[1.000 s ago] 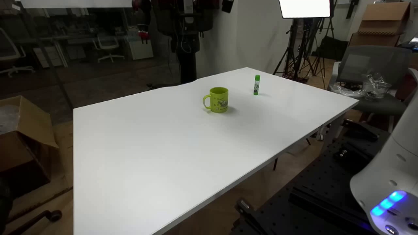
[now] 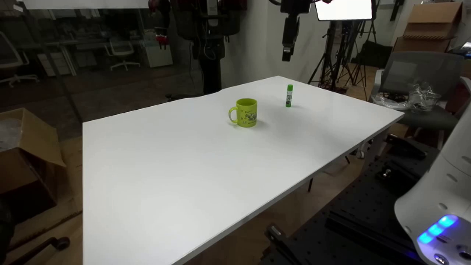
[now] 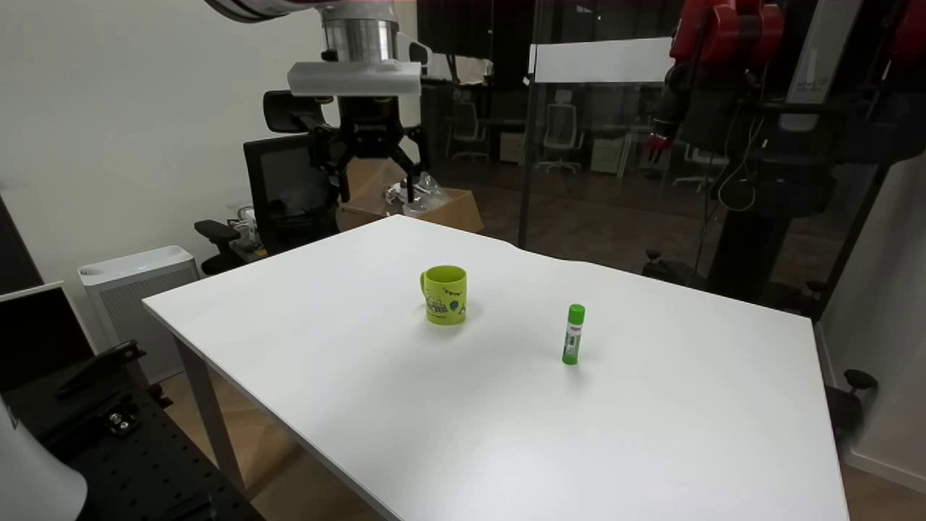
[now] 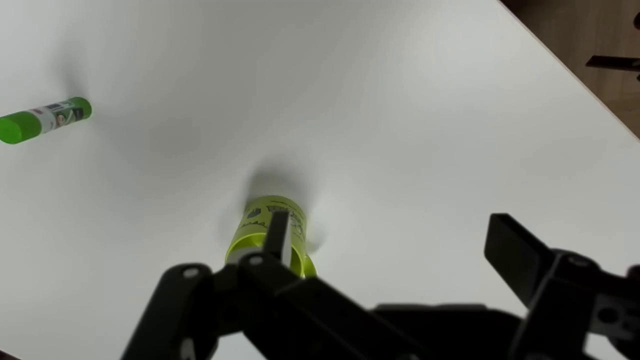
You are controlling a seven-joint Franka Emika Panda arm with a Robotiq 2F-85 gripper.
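A lime-green mug (image 2: 245, 115) stands upright on the white table, its handle on the left in both exterior views. Some distance away, a green glue stick (image 3: 573, 334) is upright on its base. Well above the tabletop hangs my gripper (image 3: 377, 184), open and with nothing between its fingers. In the wrist view the gripper has its fingers wide apart. Its left finger covers part of the mug (image 4: 273, 213) there, while the glue stick (image 4: 60, 118) appears at the far left, clear of both fingers.
The white table (image 2: 176, 176) is otherwise bare, with wide free room around both objects. Beyond its edges stand an open cardboard box (image 2: 42, 137), a grey chair (image 2: 410, 75) and light stands. The black arm mount (image 2: 353, 229) lies along the near side.
In exterior view 1 my gripper has moved to the right and come lower into the frame, where before only a small tip showed at the top. Mug and glue stick have not moved.
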